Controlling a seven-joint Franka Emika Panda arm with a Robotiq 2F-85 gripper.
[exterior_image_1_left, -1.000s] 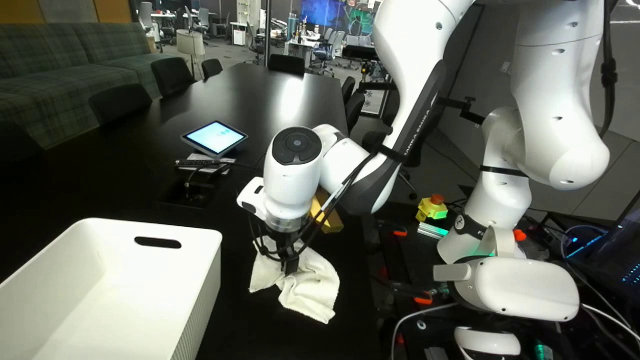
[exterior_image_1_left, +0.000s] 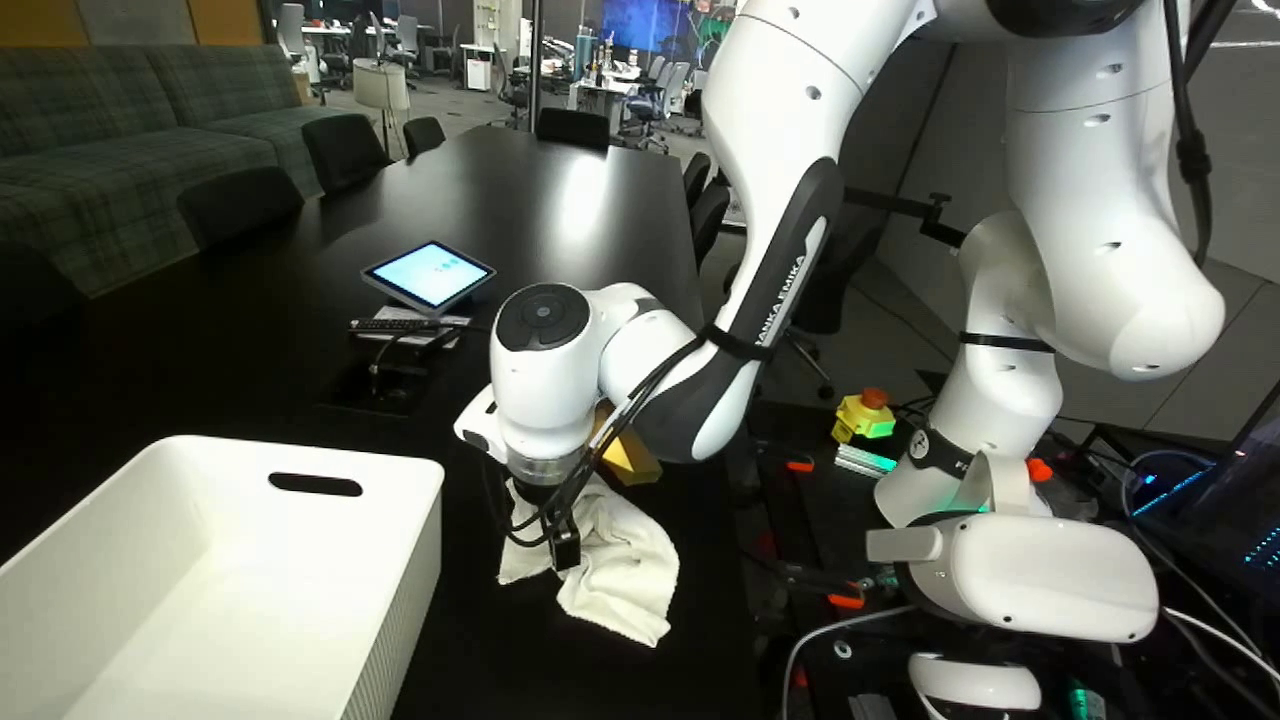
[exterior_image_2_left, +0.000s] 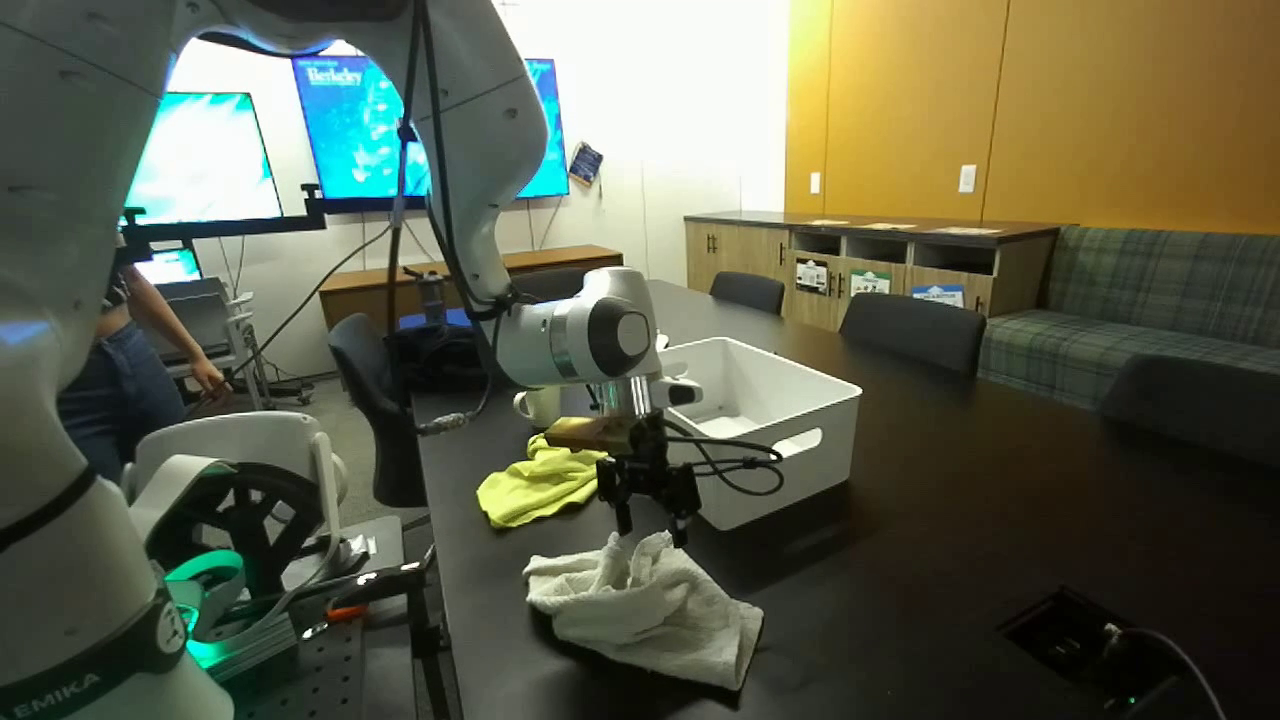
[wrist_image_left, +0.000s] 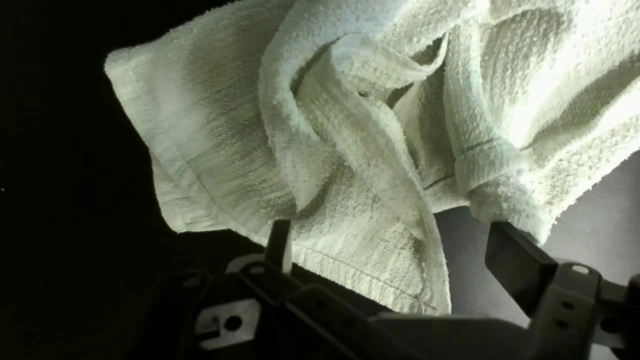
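A crumpled white towel (exterior_image_1_left: 624, 564) lies on the dark table, its folds rising in a small peak in exterior view 2. Just over that peak hangs my gripper (exterior_image_2_left: 651, 534), pointing down with its fingers spread. In the wrist view the towel (wrist_image_left: 360, 150) fills the upper middle, and the gripper stands open across its near edge. One finger (wrist_image_left: 519, 264) is close to a rolled fold on the right; whether they touch I cannot tell. Nothing is clamped between the fingers.
A white bin (exterior_image_1_left: 414, 576) stands beside the towel, empty as far as I see. A yellow-green cloth (exterior_image_2_left: 540, 482) and a white mug (exterior_image_2_left: 540, 406) lie near the table edge. A tablet (exterior_image_1_left: 429, 276) sits farther along the table.
Over the last second my arm has come lower and shifted left in exterior view 1, toward the bin side. The towel and bin look unmoved.
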